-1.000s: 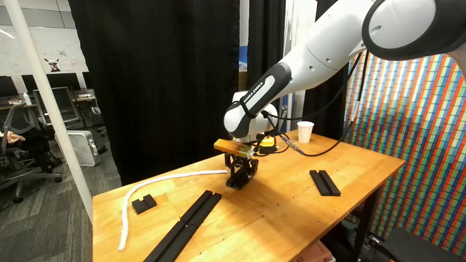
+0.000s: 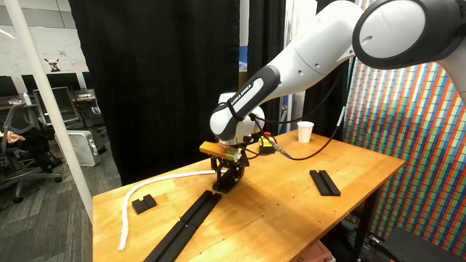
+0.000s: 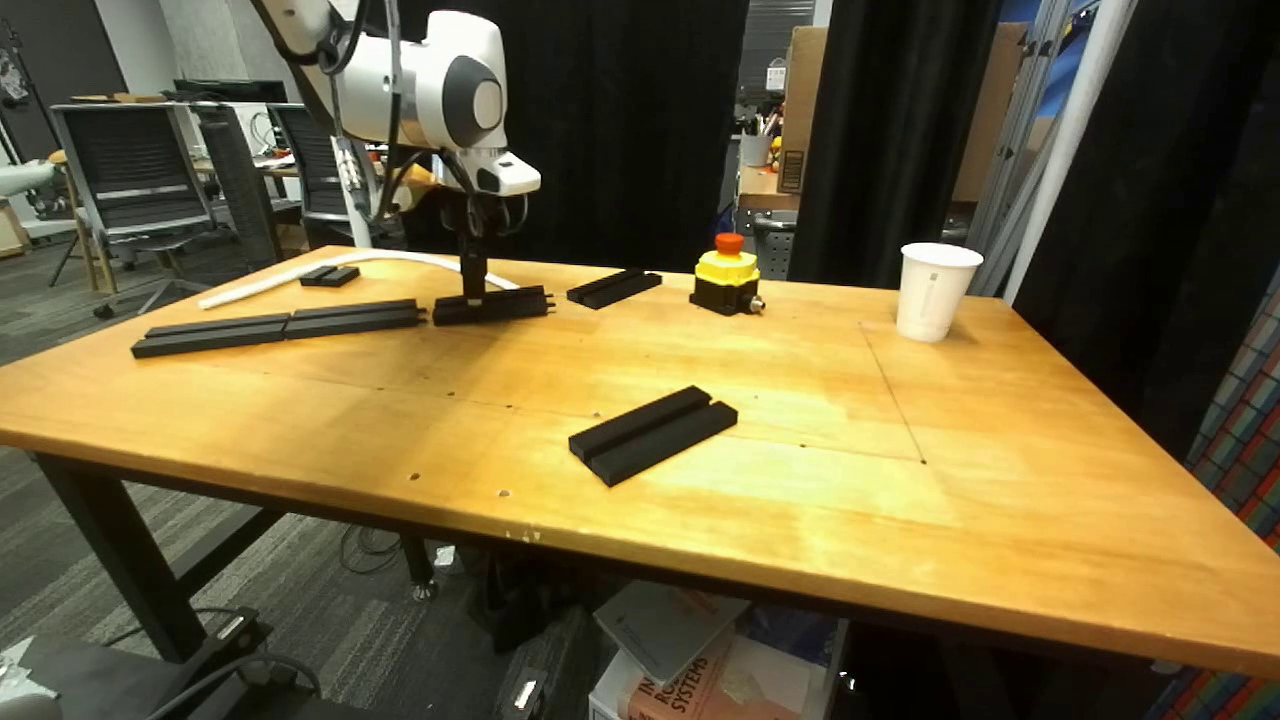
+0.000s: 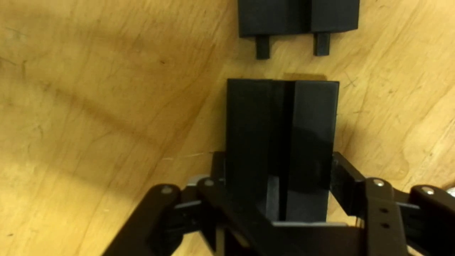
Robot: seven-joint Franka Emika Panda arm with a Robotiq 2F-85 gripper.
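Observation:
My gripper is shut on a black grooved block, one finger along each long side. In the wrist view the block's far end faces two small pegs on the end of another grooved piece, with a strip of bare wood between them. That piece ends a row of two joined black track pieces, lying toward the front left in exterior view 1. The held block also has pegs on its right end in exterior view 2. It is at or just above the table; which, I cannot tell.
A white tube curves along the back left, near a short black block. Other grooved pieces lie at the right and behind. An emergency-stop button and paper cup stand farther right. The middle is clear.
With the block held, my gripper has moved left in exterior view 1, closer to the end of the track row. The row and the other pieces have stayed where they were.

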